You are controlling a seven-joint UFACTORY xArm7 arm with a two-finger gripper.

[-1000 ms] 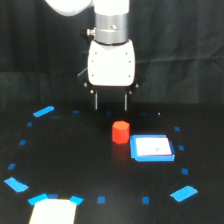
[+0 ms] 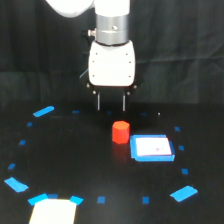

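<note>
My gripper [image 2: 111, 101] hangs from the white hand at the top middle, its two thin dark fingers wide apart. It is open, and nothing shows between the fingers. A red block [image 2: 121, 132] with a rounded or many-sided outline rests on the black table, below the gripper and slightly to its right in the picture. Just right of the block lies a blue tray or box [image 2: 174, 157] with a white panel [image 2: 153, 146] in its middle. A pale cream square [image 2: 53, 212] is cut off by the bottom edge at the left.
Blue tape strips [image 2: 43, 111] and several small blue squares mark the black table. One more strip [image 2: 184, 193] lies at lower right. A dark curtain [image 2: 180, 50] hangs behind. The table's left and front middle are clear.
</note>
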